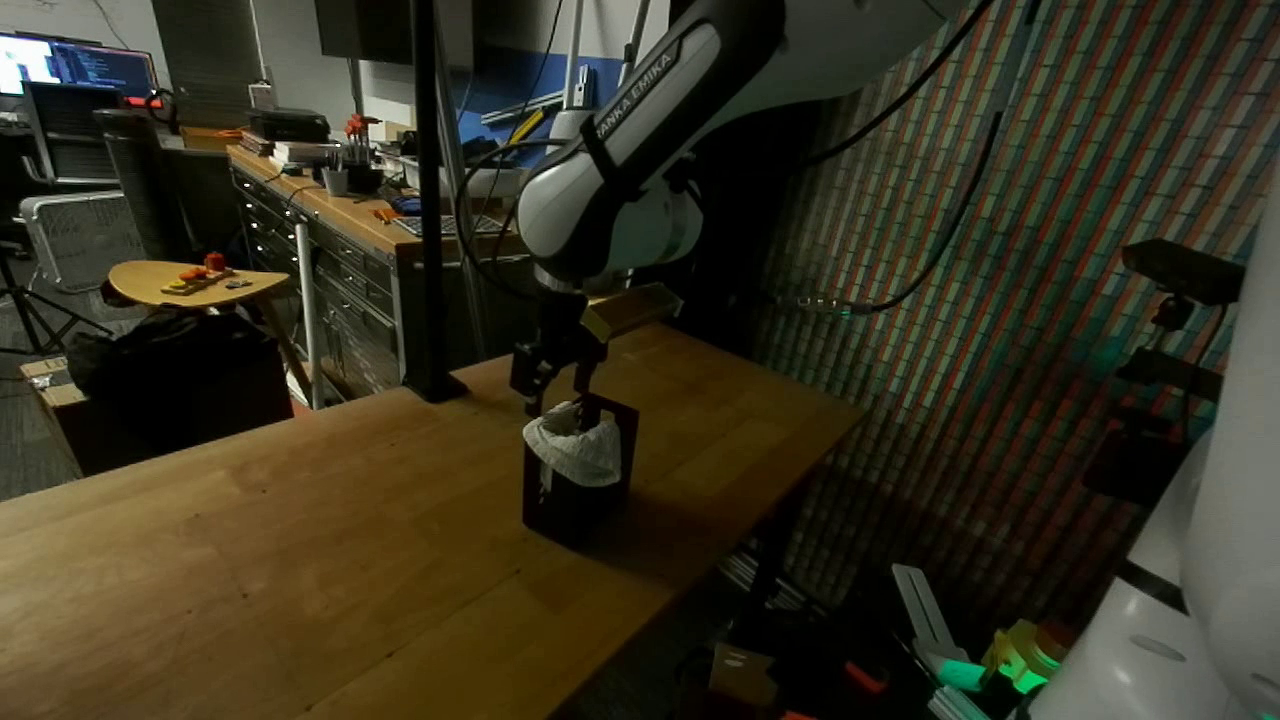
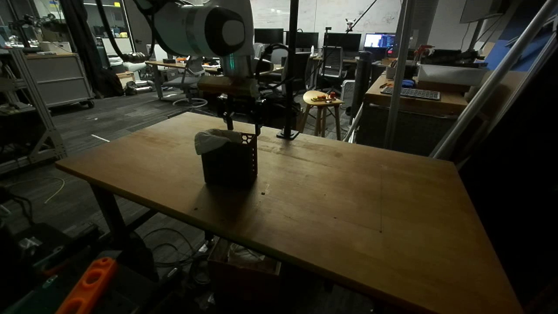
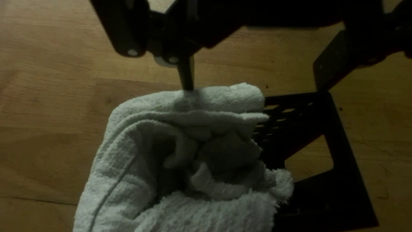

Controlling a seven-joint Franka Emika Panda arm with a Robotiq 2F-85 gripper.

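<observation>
A black basket (image 1: 569,514) with cut-out sides stands upright on the wooden table. Bunched in it and draped over its rim is a white towel (image 1: 582,451); the wrist view shows the towel (image 3: 127,170) filling the left part, while the basket's right rim (image 3: 349,166) is bare. My gripper is open at the basket's top edge, its fingers wide apart. One finger (image 3: 186,73) appears against or just over the towel's fold; the other finger (image 3: 330,63) is near the bare corner. Whether either touches cannot be told.
The wooden table (image 2: 355,204) is otherwise clear, with wide free room to one side of the basket. A black upright post (image 2: 290,78) rises from the table's far edge, near the arm.
</observation>
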